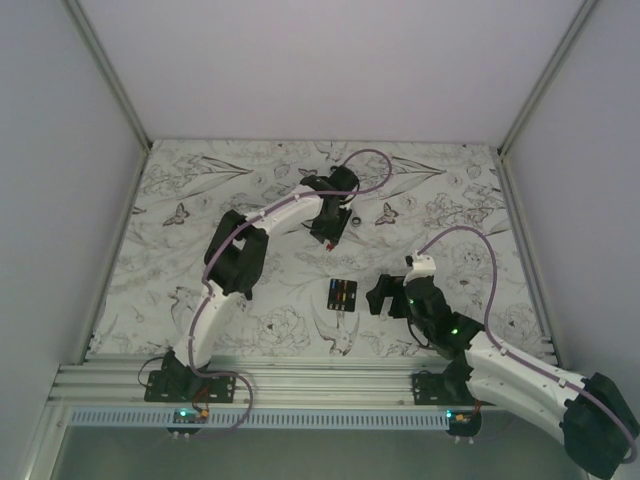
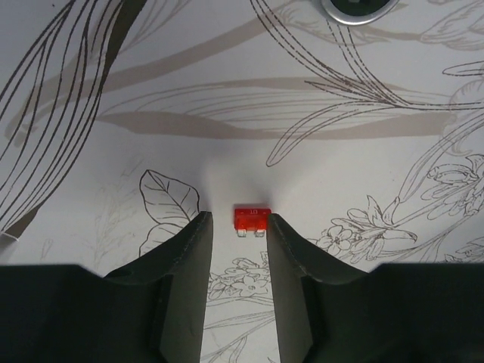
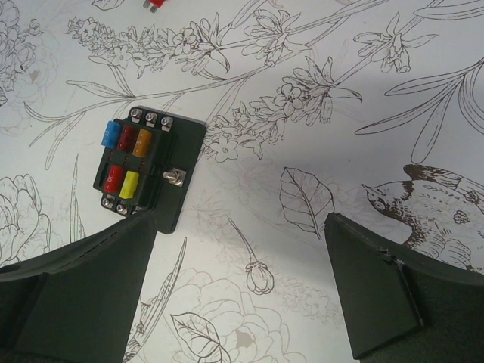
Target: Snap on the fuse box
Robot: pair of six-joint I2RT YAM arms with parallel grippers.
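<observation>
A small red fuse with two metal prongs lies on the patterned table. My left gripper is right over it, fingertips close on either side, part open; contact is unclear. The black fuse box, holding several coloured fuses, lies in front of it in the top view. My right gripper stands open to the right of the box, with nothing between its fingers.
A round metal-rimmed object lies beyond the fuse. A small dark item is beside the left arm. The rest of the patterned table is largely clear.
</observation>
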